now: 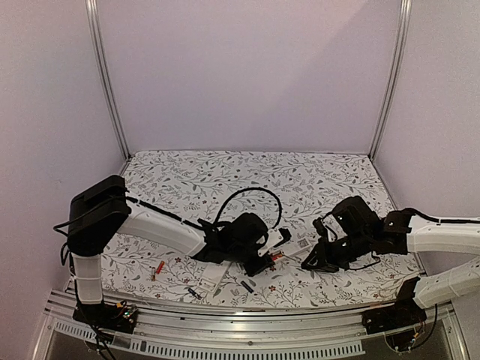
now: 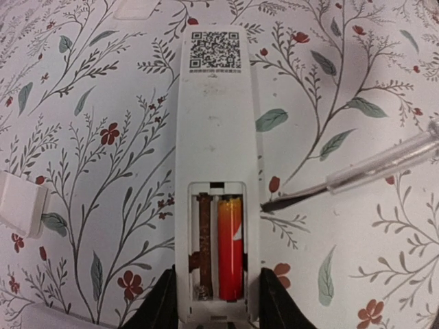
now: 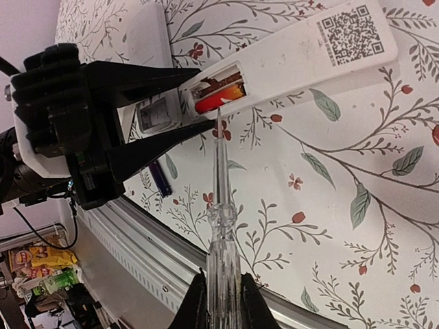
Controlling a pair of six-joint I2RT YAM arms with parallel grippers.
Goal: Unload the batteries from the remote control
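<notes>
The white remote (image 2: 216,123) lies with its battery compartment uncovered, holding a red-orange battery (image 2: 230,250) beside a brown empty-looking slot or second cell. My left gripper is shut on the remote's compartment end, one finger each side. My right gripper is shut on a clear-handled tool (image 3: 224,233), whose thin dark tip is beside the compartment's edge, near the red battery. In the top view both grippers (image 1: 266,266) are close together over the front middle of the table.
A white piece (image 2: 20,205) lies left of the remote. Loose batteries (image 1: 159,268) and a dark cell (image 1: 247,286) lie near the front edge. The back half of the table is clear.
</notes>
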